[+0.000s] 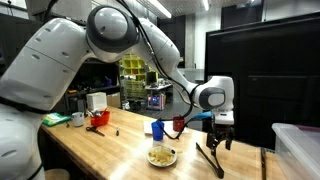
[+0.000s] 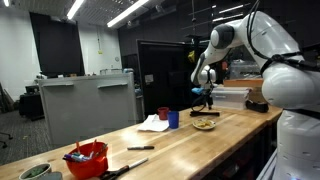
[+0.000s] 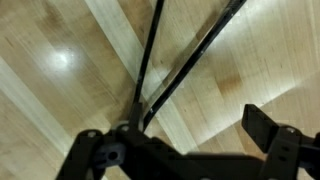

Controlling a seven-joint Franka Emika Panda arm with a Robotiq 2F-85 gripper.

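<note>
Black tongs, two long dark arms in a narrow V, lie on the wooden table. Close up in the wrist view, the tongs run from the top edge down toward the left finger, where their ends come together. My gripper points down over them with its fingers wide open. In the wrist view the tongs' lower end is by the left side of the gripper, and bare table shows between the fingertips. Whether that finger touches the tongs cannot be told.
A plate of yellowish food, a blue cup and a red mug stand left of the gripper. A dark strip and a clear plastic bin are to the right. A red pot stands far off.
</note>
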